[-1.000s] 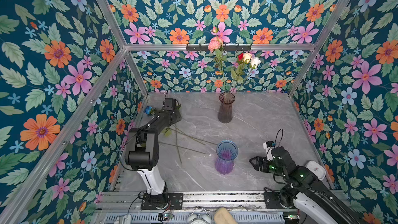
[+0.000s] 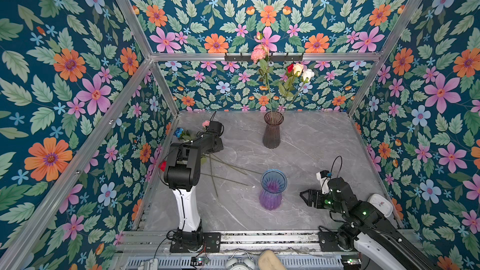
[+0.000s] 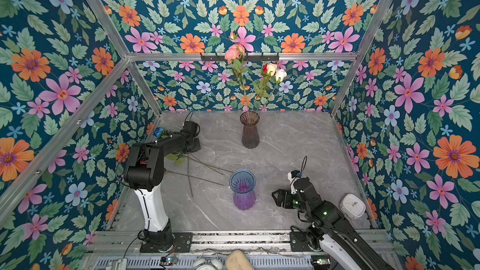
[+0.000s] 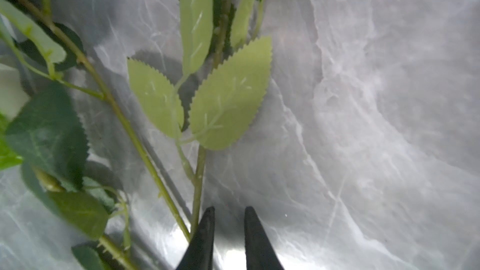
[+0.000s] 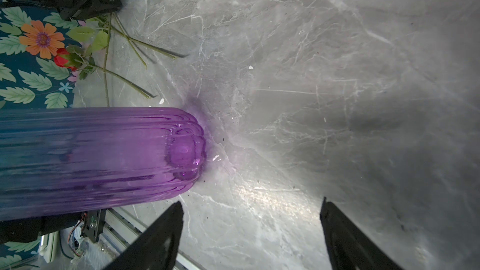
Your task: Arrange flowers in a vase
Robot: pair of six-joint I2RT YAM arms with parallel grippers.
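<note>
Several flowers lie on the left of the table, among them a blue flower [image 2: 178, 132] and a red rose [image 5: 65, 59]. Over their stems hovers my left gripper, part open; only bare table shows between its fingers, and a leafy stem [image 4: 198, 182] runs just beside the left finger. The blue-purple vase [image 2: 272, 190] stands empty at the front centre. Farther back, a brown vase [image 2: 272, 132] holds a pink flower [image 2: 260, 53], a red rose and white roses. My right gripper is open and empty, to the right of the blue-purple vase.
A white clock [image 3: 352, 206] sits by the right edge, near the right arm. Bare table [image 2: 320, 145] spreads between the brown vase and the right arm. Loose stem ends [image 2: 230, 178] reach toward the blue-purple vase.
Across the last second my left arm has swung to the right over the flowers, with a very slight shift back left at the end. The right arm and both vases look unchanged.
</note>
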